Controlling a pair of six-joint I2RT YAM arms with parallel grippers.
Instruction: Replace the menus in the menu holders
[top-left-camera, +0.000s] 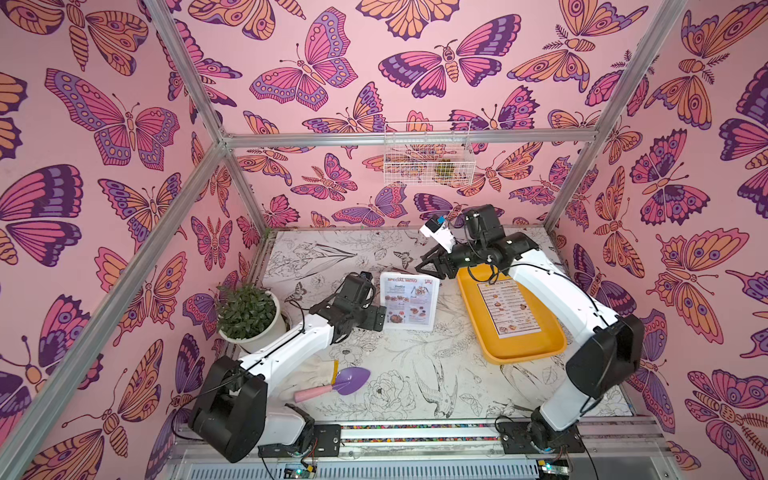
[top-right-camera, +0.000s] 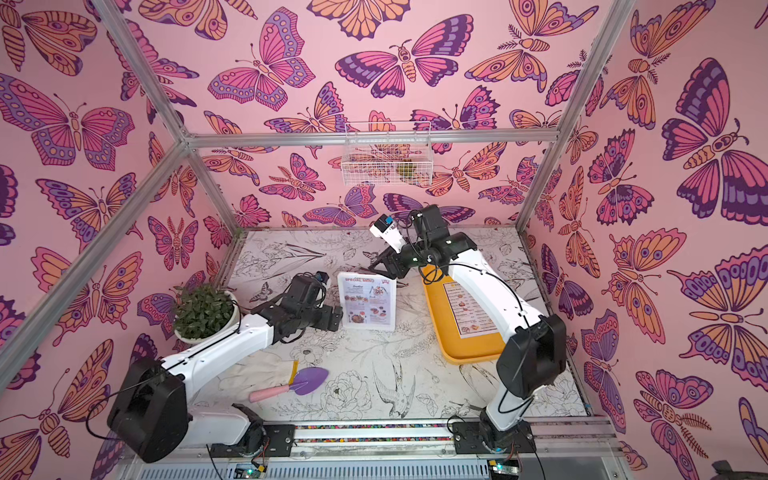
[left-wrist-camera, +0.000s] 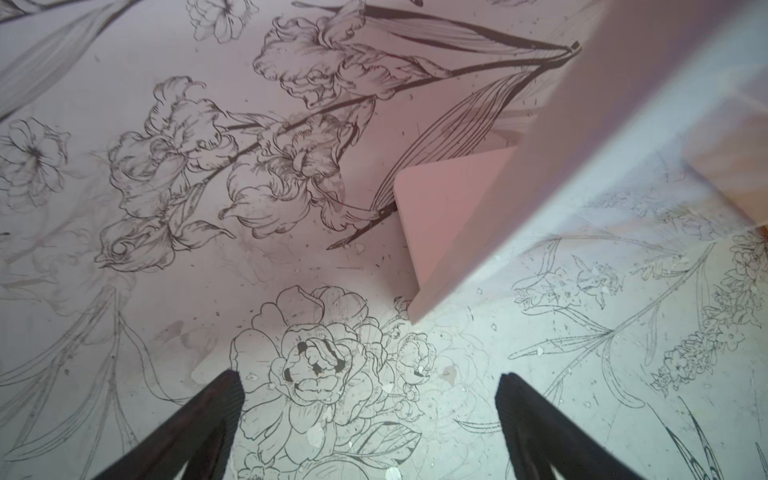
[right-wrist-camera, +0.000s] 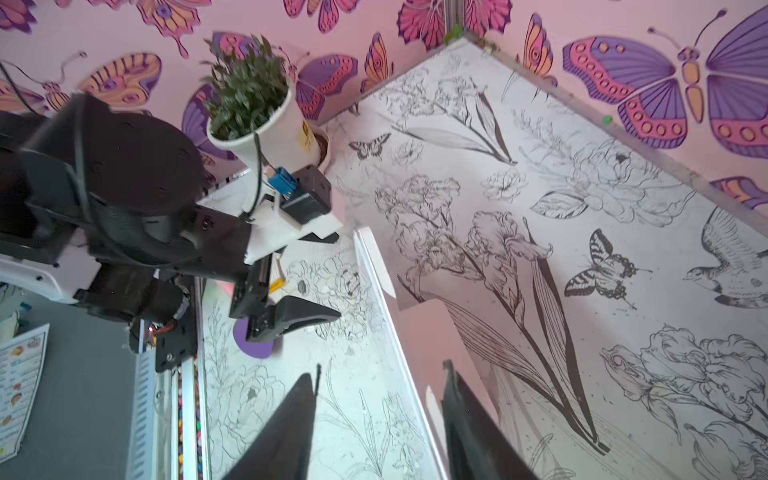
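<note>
A white menu holder (top-left-camera: 409, 301) with a "Special Menu" sheet stands upright near the table's middle. My left gripper (top-left-camera: 376, 308) is open close beside its left edge; in the left wrist view the holder's panel (left-wrist-camera: 552, 152) slants across the upper right, beyond the fingers. From behind the top right corner, my right gripper reaches in, its fingers part open, with the holder's thin edge (right-wrist-camera: 404, 360) running down near one finger. Contact there cannot be made out. Another menu sheet (top-left-camera: 508, 308) lies in the yellow tray (top-left-camera: 524, 352) on the right, partly covered by my right arm.
A potted plant (top-left-camera: 246, 313) stands at the left edge. A purple trowel (top-left-camera: 349, 381) with a pink handle and a pale glove lie at the front left. A wire basket (top-left-camera: 428, 166) hangs on the back wall. Table in front of the holder is clear.
</note>
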